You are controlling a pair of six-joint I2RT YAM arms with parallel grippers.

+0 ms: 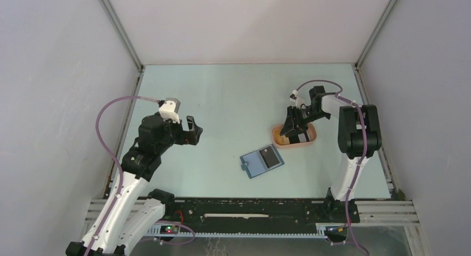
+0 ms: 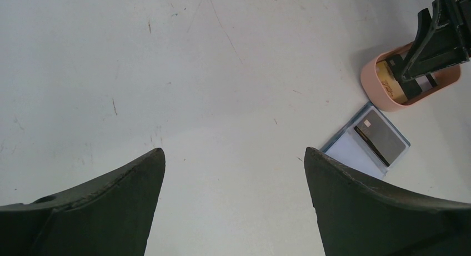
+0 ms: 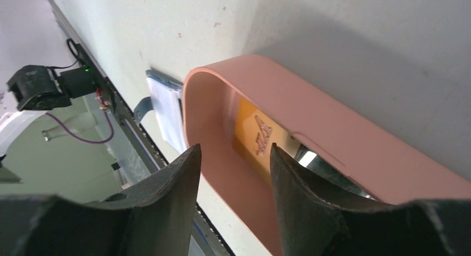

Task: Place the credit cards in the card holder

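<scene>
A pink oval basket [image 1: 295,145] at the right of the table holds a yellow card [image 3: 259,135] and a dark card with a white stripe [image 3: 327,168]. My right gripper reaches down into this basket, fingers apart, with nothing seen held between its fingers. The yellow card lies just beyond its tips. Left of and in front of the basket, close to its wall, lies the flat blue-edged card holder [image 1: 256,163], a dark panel on its right half. Over the table's left side, my left gripper is open and empty, well away from both.
The basket's tall wall [image 3: 355,134] runs close alongside my right fingers. The table's middle and back [image 1: 233,100] are bare. A black rail [image 1: 244,209] borders the front edge.
</scene>
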